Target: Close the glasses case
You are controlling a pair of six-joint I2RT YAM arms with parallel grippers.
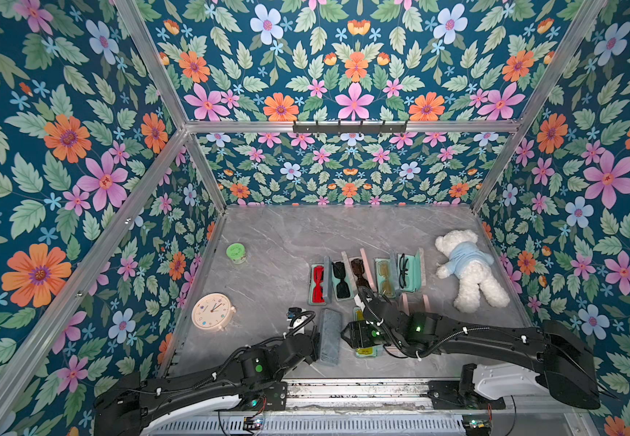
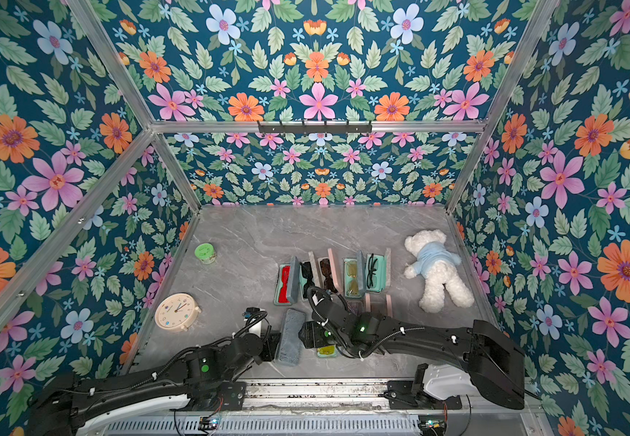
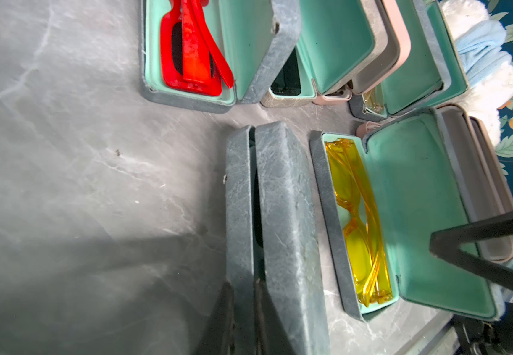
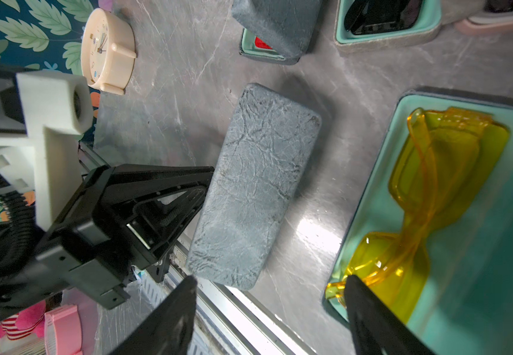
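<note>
A grey glasses case (image 4: pixel 256 183) lies on the front of the table, its lid down with a narrow gap along the left edge. Dark contents show through that gap in the left wrist view. My left gripper stands at the case's gap side, its blurred fingers a little apart in front of the base edge; contact is hard to tell. Right of the case, my right gripper is open and empty, its fingers wide apart above the strip between the grey case and an open case (image 3: pixel 327 195) with yellow glasses (image 3: pixel 360 230).
Several other open cases with glasses stand behind, among them one with red glasses (image 1: pixel 318 283). A teddy bear (image 1: pixel 471 269) lies at the right. A clock (image 1: pixel 213 311) and a green-lidded jar (image 1: pixel 235 252) sit on the left. The back of the table is otherwise clear.
</note>
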